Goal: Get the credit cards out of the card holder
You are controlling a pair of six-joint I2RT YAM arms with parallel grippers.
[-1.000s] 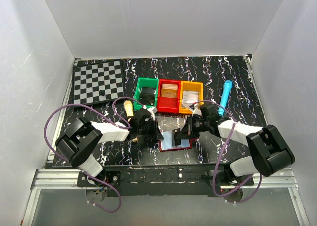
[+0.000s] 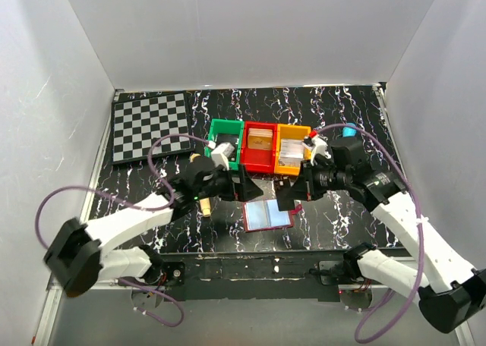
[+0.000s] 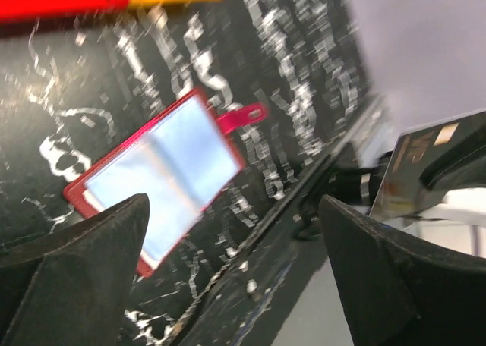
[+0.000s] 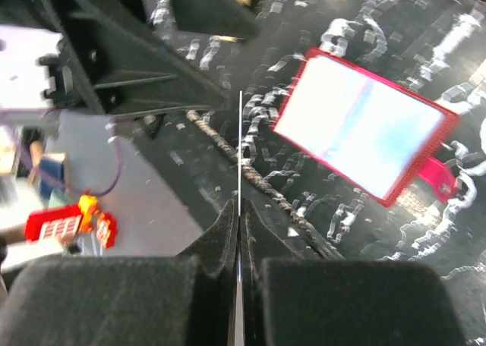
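Observation:
The card holder [image 2: 266,215], red-edged with two pale blue-white pockets, lies spread open on the black marbled table. Above its right part hangs a black card [image 2: 284,195], clear of the pockets. My right gripper [image 2: 298,192] is shut on that card; the right wrist view shows the card [image 4: 240,145] edge-on as a thin pale line rising from the fingertips. At the card's left, my left gripper [image 2: 245,187] stands open and empty. In the left wrist view, the holder [image 3: 161,180] shows beyond its parted fingers, and the card [image 3: 414,160] is at the right.
Behind the holder stand green [image 2: 215,127], red [image 2: 257,168] and orange [image 2: 291,127] bins; the red and orange ones hold stacks of cards. A checkered board [image 2: 152,126] lies at the back left. A blue tube-like object lies at the back right.
My right gripper has drawn the black card up off the holder and to the right. My left gripper has opened and risen, shifting slightly towards the back.

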